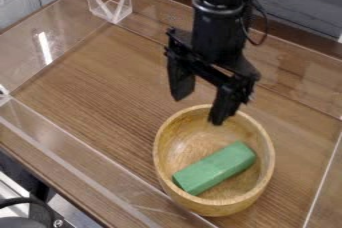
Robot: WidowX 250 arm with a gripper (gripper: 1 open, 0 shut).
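My gripper [209, 85], black and open, hangs over the middle of the wooden surface, just above and behind a round tan bowl [174, 157]. A green rectangular block [214, 169] lies inside the bowl at the lower middle of the view. I see nothing held between the fingers.
A clear plastic V-shaped holder [110, 2] stands at the back left near the raised edge. The wooden surface [80, 92] is clear to the left, and there is free room to the right of the bowl.
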